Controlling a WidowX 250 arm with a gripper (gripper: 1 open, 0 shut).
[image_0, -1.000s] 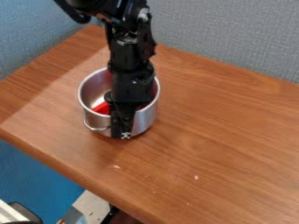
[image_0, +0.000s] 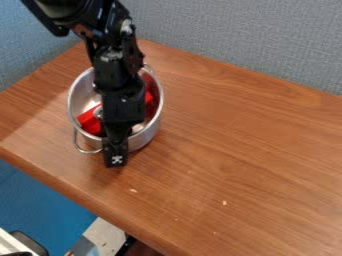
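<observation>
A steel pot (image_0: 79, 96) with loop handles stands near the left edge of the wooden table. Red objects (image_0: 90, 120) lie inside it, partly hidden by the arm. The black gripper (image_0: 118, 146) reaches down over the pot's front rim to about table height; whether it touches the pot is unclear, and its fingers are hard to make out.
The table is clear to the right of the pot, apart from small white specks. Grey padded walls stand behind. A blue floor (image_0: 34, 200) and some white-and-black hardware show beyond the table's front-left edge.
The pot has shifted left along the table. The arm and gripper have moved left with it, and the gripper sits a little lower in the view.
</observation>
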